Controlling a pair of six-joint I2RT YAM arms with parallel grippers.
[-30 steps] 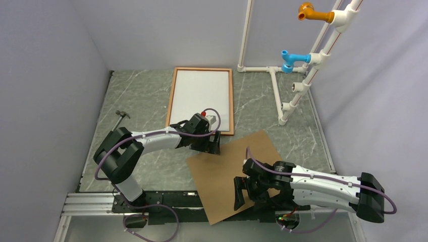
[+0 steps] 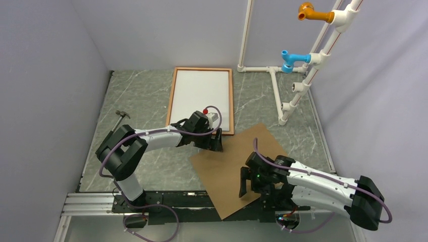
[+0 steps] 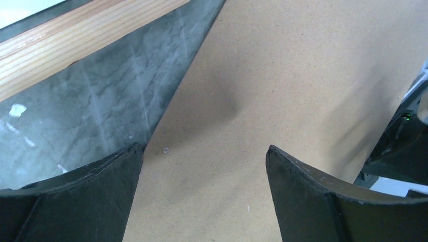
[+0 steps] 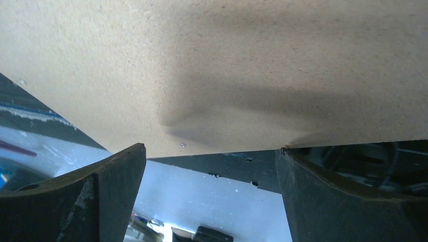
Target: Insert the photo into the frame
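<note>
A wooden frame [image 2: 231,96] with a white inside lies at the back centre. A brown square sheet [image 2: 222,176] lies askew in front of it, overhanging the table's front edge. My left gripper [image 2: 214,143] is open over the sheet's upper left edge, near the frame; in the left wrist view its fingers straddle that edge. My right gripper [image 2: 244,182] is open low over the sheet's front part; in the right wrist view the sheet's edge runs between its fingers. No separate photo is distinguishable.
A hammer [image 2: 121,115] lies at the left. White pipes [image 2: 277,96] with orange and blue fittings stand at the right. Grey tabletop [image 2: 136,91] is clear at the back left.
The brown sheet has shifted right and slightly up, turning a little. My right gripper has moved right and up, and my left gripper slightly right.
</note>
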